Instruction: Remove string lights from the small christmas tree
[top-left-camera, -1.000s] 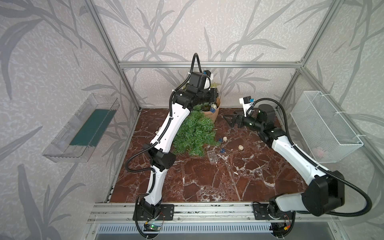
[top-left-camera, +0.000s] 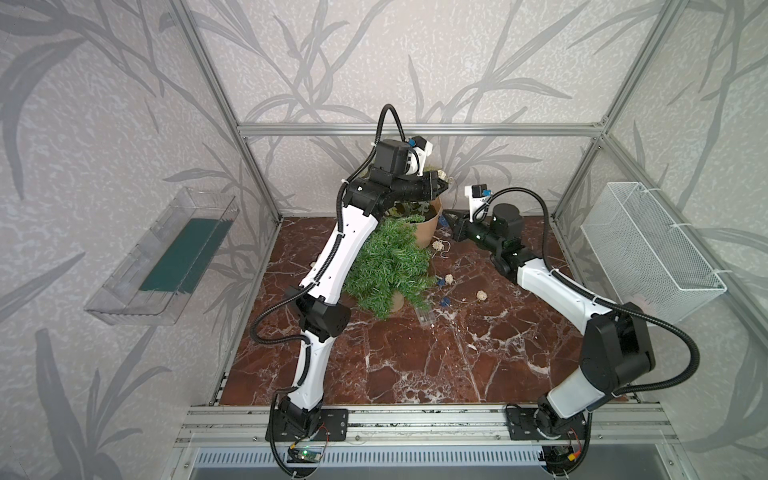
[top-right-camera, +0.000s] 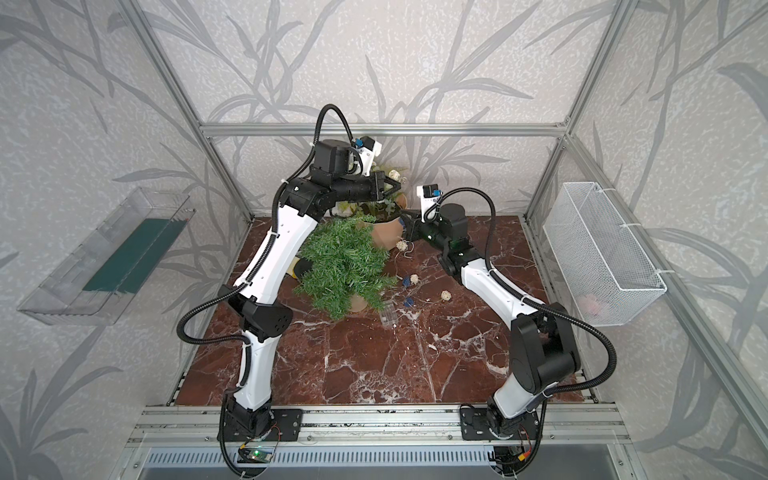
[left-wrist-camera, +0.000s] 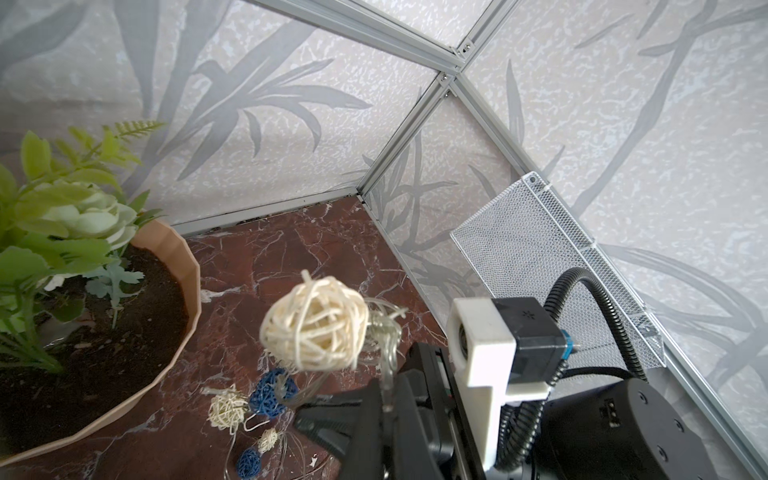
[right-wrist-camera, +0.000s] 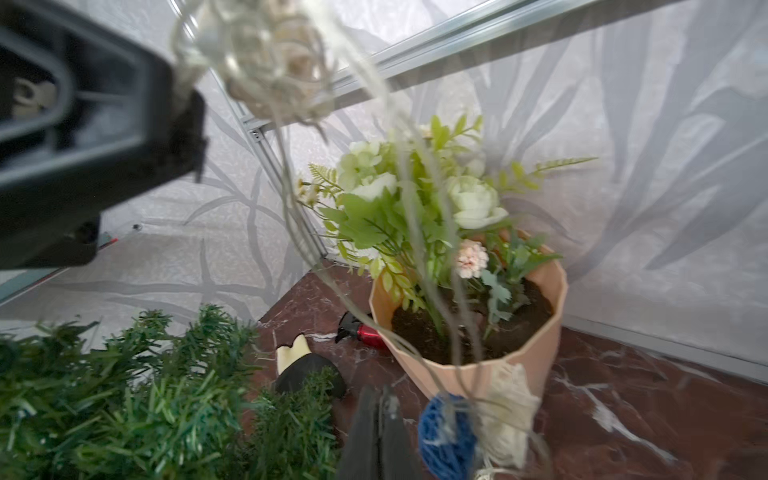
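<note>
The small green tree (top-left-camera: 388, 264) stands mid-table. My left gripper (top-left-camera: 438, 185) is raised beside the flowerpot, with a cream rattan light ball (left-wrist-camera: 313, 321) and clear wire at its tip; the top views show it shut. Just below and to its right, my right gripper is shut, nothing clear between its fingers. Loose wires loop across the right wrist view, down to a blue ball (right-wrist-camera: 446, 437) and a cream ball. More blue and cream balls (top-left-camera: 449, 279) lie on the table right of the tree.
A flowerpot (right-wrist-camera: 540, 336) with white flowers stands behind the tree. A clear tray (top-left-camera: 120, 308) hangs on the left wall, a white mesh basket (top-left-camera: 649, 248) on the right. The front of the table is mostly clear.
My right arm moved left toward the pot. The left gripper moved slightly rightward.
</note>
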